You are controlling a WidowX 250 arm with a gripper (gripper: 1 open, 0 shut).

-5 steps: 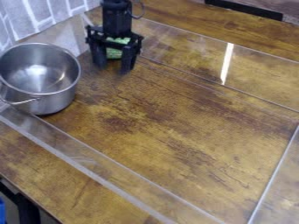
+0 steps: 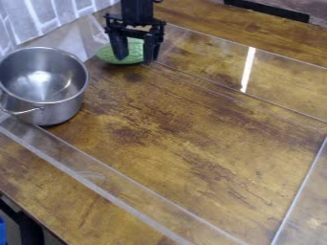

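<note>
My black gripper (image 2: 134,38) is at the top centre-left, its fingers pointing down over a green object (image 2: 118,55) with a rounded outline, which lies beside the back left of the work area and is partly hidden behind the fingers. The fingers are open and don't hold anything. A steel pot (image 2: 42,84) with a wire handle stands at the left, in front of and left of the gripper.
The wooden table (image 2: 205,144) is bare across the middle and right. Clear plastic borders edge the work area, and a dark strip runs along the back right.
Over the last second my gripper has moved back, away from the camera, and now sits higher in the picture over the green object. The pot has stayed in place.
</note>
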